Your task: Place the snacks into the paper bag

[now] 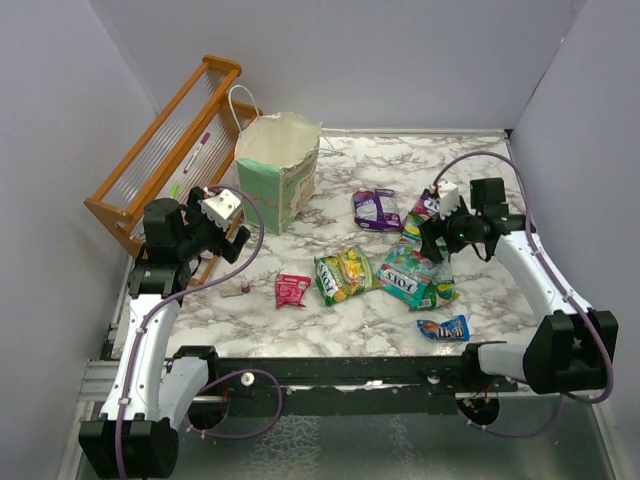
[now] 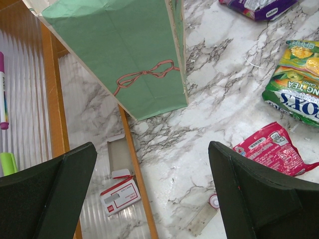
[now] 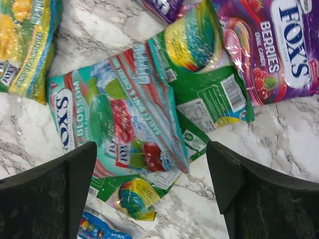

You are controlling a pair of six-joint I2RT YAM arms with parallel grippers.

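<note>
An upright green paper bag (image 1: 272, 165) stands open-topped at the back left. My left gripper (image 1: 222, 247) hangs open in front of it; in the left wrist view a red snack packet (image 2: 271, 149) lies near its right finger. Open too is my right gripper (image 1: 432, 243), above a teal Foxs bag (image 3: 112, 112) that overlaps green bags (image 3: 204, 74). To its left lies the yellow-green Foxs bag (image 1: 344, 275). Purple bags rest behind: one at the middle (image 1: 376, 210), one berries bag (image 3: 271, 47) at the right. The small blue packet (image 1: 444, 328) is near the front edge.
A tilted wooden rack (image 1: 165, 150) with clear ribbed panels stands left of the paper bag, holding markers and a small red-white box (image 2: 120, 195). A small clear bottle (image 2: 203, 219) lies beneath the left gripper. Bare marble shows at the front middle.
</note>
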